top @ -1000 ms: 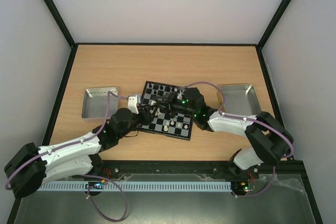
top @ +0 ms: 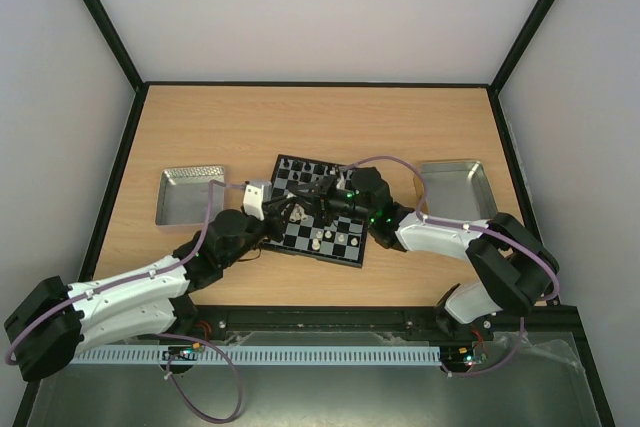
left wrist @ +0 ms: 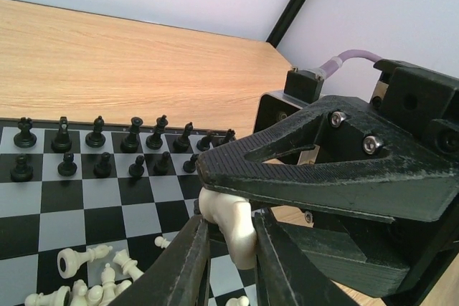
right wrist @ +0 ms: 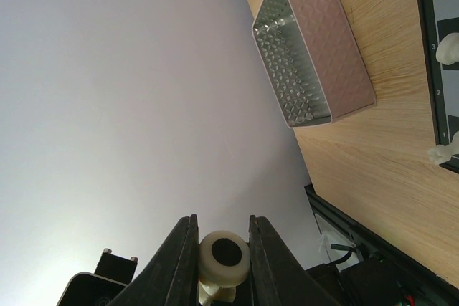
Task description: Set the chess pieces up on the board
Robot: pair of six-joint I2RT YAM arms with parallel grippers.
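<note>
The chessboard (top: 315,249) lies between the arms, black pieces (left wrist: 62,134) upright on its far rows, several white pieces (left wrist: 79,263) lying loose nearer. My right gripper is shut on a white chess piece (right wrist: 224,266), held above the board. In the left wrist view that piece protrudes from the right fingers, and my left gripper has its fingertips at it from below; whether they touch or close on it is unclear. In the top view both grippers meet over the board.
A metal tray (top: 190,207) stands left of the board, another tray (top: 455,192) to the right. The rear of the wooden table (top: 315,117) is clear.
The left arm has shifted very slightly around the meeting point over the board. The right arm looks unchanged.
</note>
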